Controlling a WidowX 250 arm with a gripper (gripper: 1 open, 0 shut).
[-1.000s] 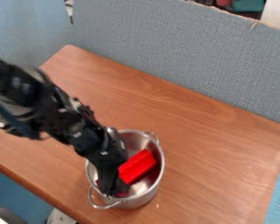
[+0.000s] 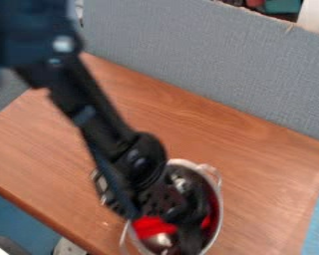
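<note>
A silver pot (image 2: 211, 179) with side handles stands at the bottom centre of the camera view, largely covered by the dark, motion-blurred arm that comes down from the upper left. My gripper (image 2: 174, 218) is at the pot, over and partly inside it. A red object (image 2: 155, 226) shows low in the pot beside the fingers. The fingertips are blurred and overlap the pot's contents, so whether they touch the red object is unclear.
The wooden table (image 2: 255, 179) is mostly clear to the left and right of the pot. A grey padded wall (image 2: 202, 60) runs along the back. A light blue tape strip (image 2: 317, 224) lies at the right.
The arm has swung more upright and covers more of the pot. The pot sits a little further right and lower, and less of the red object shows.
</note>
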